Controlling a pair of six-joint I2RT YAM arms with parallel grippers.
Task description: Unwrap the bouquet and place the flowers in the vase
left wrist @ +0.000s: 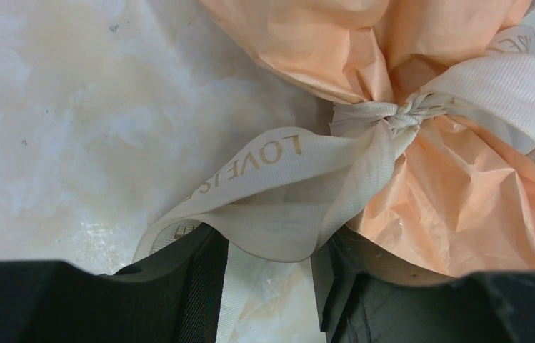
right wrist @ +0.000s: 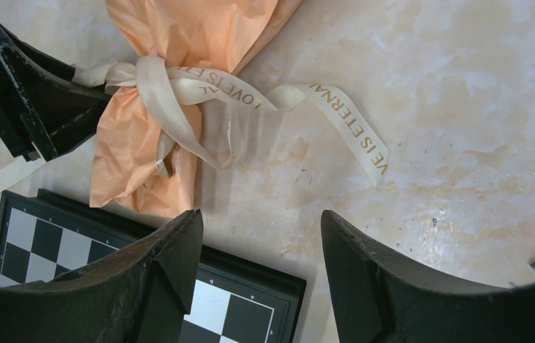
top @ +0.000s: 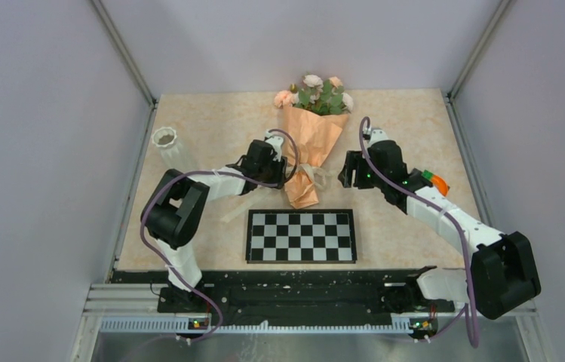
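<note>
Pink and white flowers [top: 314, 93] lie wrapped in peach paper [top: 311, 137] at the table's centre, stems toward me. A cream ribbon [left wrist: 271, 164] printed with letters is knotted round the paper's waist. My left gripper is part open at the ribbon's left loop, which lies across the gap between its fingers; they do not pinch it. Right of the bouquet my right gripper stands open, with bare table between its fingers. The ribbon's right loop and tail [right wrist: 350, 128] lie loose ahead of it. A white ribbed vase [top: 175, 149] is at the far left.
A black-and-white checkered board [top: 302, 236] lies in front of the bouquet, close to the stem end of the paper. An orange object [top: 437, 183] with green rests at the right, partly behind the right arm. Table space is clear at the back right.
</note>
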